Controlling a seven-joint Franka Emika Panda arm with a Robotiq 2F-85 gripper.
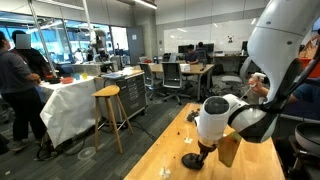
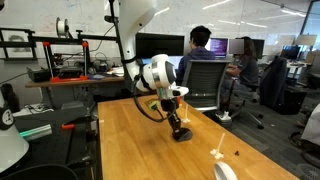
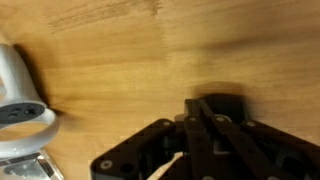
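A dark, rounded object lies on the wooden table, close to the left side of my gripper. In the second exterior view the gripper points down over the table, and the dark object shows to its right. Looking down from the wrist, the black gripper fills the bottom of the frame. Just behind its fingertips is a dark patch, partly covered; whether this is the object or a shadow is unclear. The gap between the fingers is too dark to read.
A white rounded item is at the left of the wrist view. Small pale pieces lie near the table edge, and a brown block shows beside the arm. Much of the table's wood surface is clear.
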